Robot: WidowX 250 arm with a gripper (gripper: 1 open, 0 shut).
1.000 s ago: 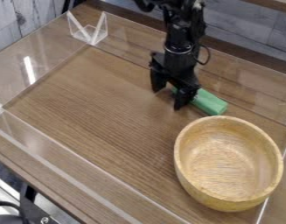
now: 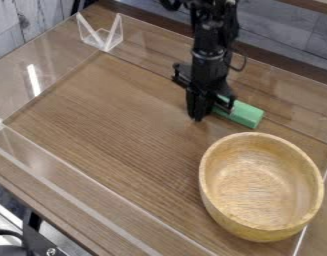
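Observation:
My black gripper (image 2: 199, 104) reaches down from the back centre to the wooden table (image 2: 99, 120). It is low, right beside a green block (image 2: 243, 114) that lies on the table, partly behind the gripper's right side. The gripper looks shut; I see nothing held between its fingers, though the dark tips are small and hard to make out.
A large tan bowl (image 2: 259, 190) sits at the front right. A white wire or plastic holder (image 2: 102, 30) stands at the back left. The left and middle of the table are clear. A wall edge runs along the back right.
The gripper has shifted slightly to the right, its tips now closed together. The green block shows little change.

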